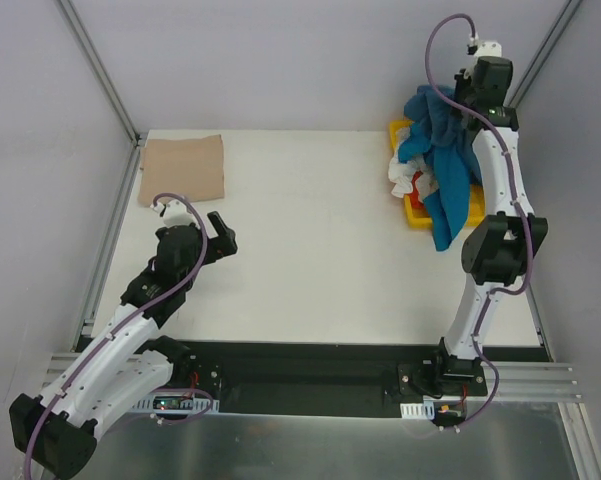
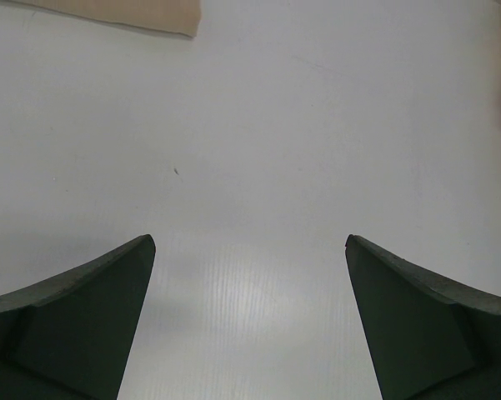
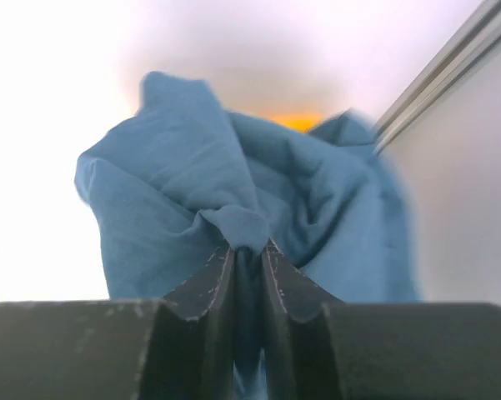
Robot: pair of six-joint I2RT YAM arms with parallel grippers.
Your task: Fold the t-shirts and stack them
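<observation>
A blue t-shirt (image 1: 446, 165) is lifted in a bunch above the yellow bin (image 1: 476, 207) at the top right, its lower part trailing over the bin's front edge. My right gripper is shut on a gathered fold of it; in the top view the right arm partly hides the cloth. White cloth (image 1: 404, 172) and a bit of red cloth (image 1: 415, 192) show at the bin's left side. Over the left of the table, my left gripper (image 1: 220, 238) stands open, with only bare table between its fingers in the left wrist view.
A flat tan piece (image 1: 183, 168), perhaps folded cloth or cardboard, lies at the table's back left corner. The white table (image 1: 320, 240) is clear across its middle. Walls close in behind the bin and to its right.
</observation>
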